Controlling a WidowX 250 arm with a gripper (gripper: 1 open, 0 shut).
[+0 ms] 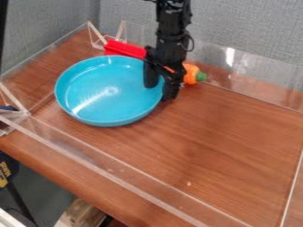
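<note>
The black gripper (162, 78) reaches down at the right rim of a blue plate (104, 89), its fingers at or over the rim; whether they are open or shut on it is hard to tell. An orange carrot-like toy with a green end (193, 74) lies just right of the gripper, partly hidden by it. Behind the plate lies a red flat-sided object (123, 47), partly hidden.
The wooden tray floor (213, 160) is bare across the right and front. Clear plastic walls border it, with grey padded panels behind. A small blue object sits outside the left wall.
</note>
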